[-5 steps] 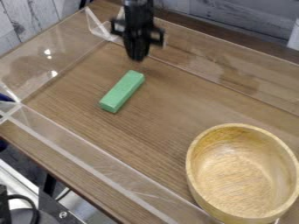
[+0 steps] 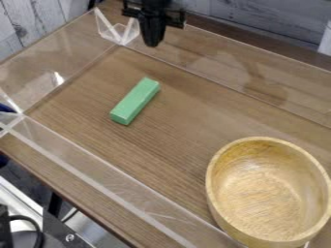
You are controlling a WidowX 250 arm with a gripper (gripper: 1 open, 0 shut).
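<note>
The dark gripper is at the top centre of the camera view, near the back of the wooden surface, shut, with nothing visible between its fingers. A green block lies diagonally on the surface left of centre, apart from the gripper. A pale yellow round bowl sits at the lower right.
Clear plastic edging runs along the left side, with dark cables at the lower left corner. The middle and upper right of the wooden surface are clear.
The gripper has moved up and back from above the green block to the top edge since the last frame. The block and bowl are unchanged.
</note>
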